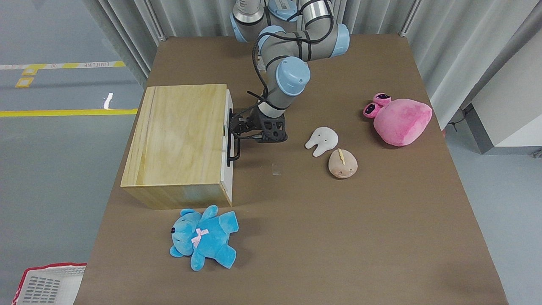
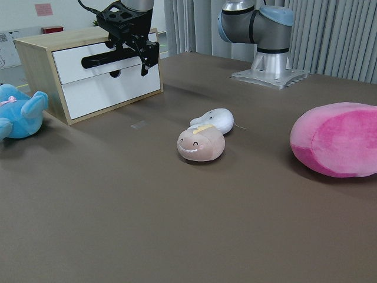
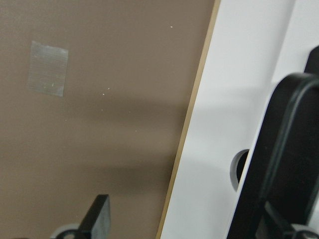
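A wooden cabinet [image 1: 172, 134] with white drawer fronts [image 2: 106, 90] stands on the left of the table. My black gripper [image 2: 132, 56] is at the upper drawer's long black handle [image 2: 94, 61], on the cabinet's front. The wrist view shows the handle [image 3: 279, 149] large at the right, with one finger [image 3: 97, 219] low over the brown table. Whether the fingers are closed on the handle cannot be told. In the front view the drawer front stands flush with the cabinet.
A blue bear [image 1: 213, 241] lies just in front of the cabinet. A white plush [image 1: 322, 140], a beige round plush [image 1: 343, 167] and a pink plush [image 1: 401, 122] lie to the right. The front right of the table [image 1: 381, 244] is clear.
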